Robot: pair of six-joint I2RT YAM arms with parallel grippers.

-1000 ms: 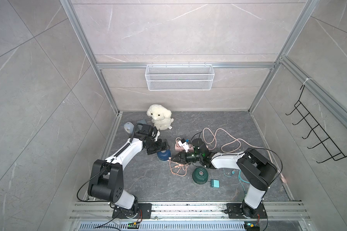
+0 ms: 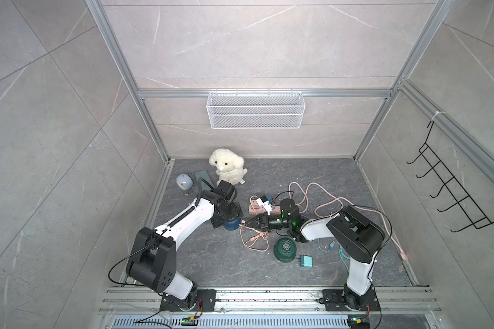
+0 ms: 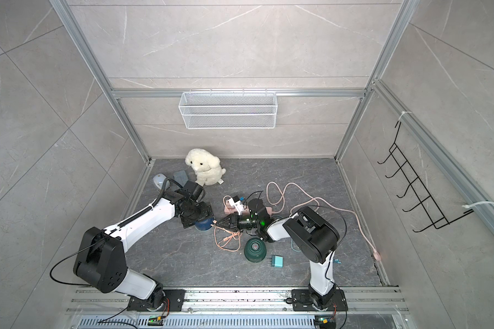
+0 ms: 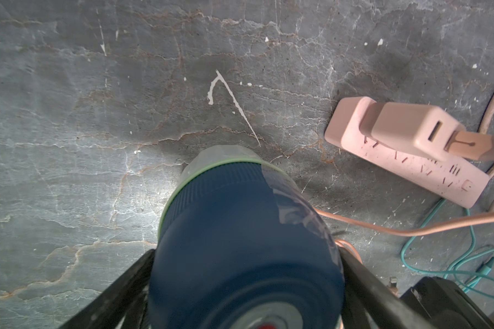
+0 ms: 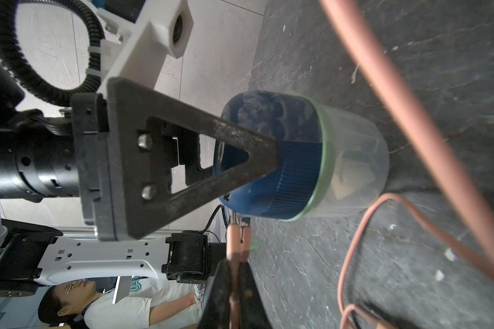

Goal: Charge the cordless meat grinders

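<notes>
A dark blue grinder with a light green ring and a clear bowl stands upright on the table. My left gripper is open around its blue top, a finger at either side. In the right wrist view, that gripper's black finger crosses the blue body. My right gripper is shut on a pink cable plug. The plug's metal tip is right at the grinder's blue side; whether it touches or enters a port cannot be told. A dark green grinder stands right of centre.
A pink power strip with a pink adapter in it lies behind the right gripper. Loose pink cable lies in front. A teal adapter, white plush dog and light grey-blue rounded object lie around.
My left gripper has come forward and right over the blue grinder. The right gripper has moved only a little, with the plug near the grinder.
</notes>
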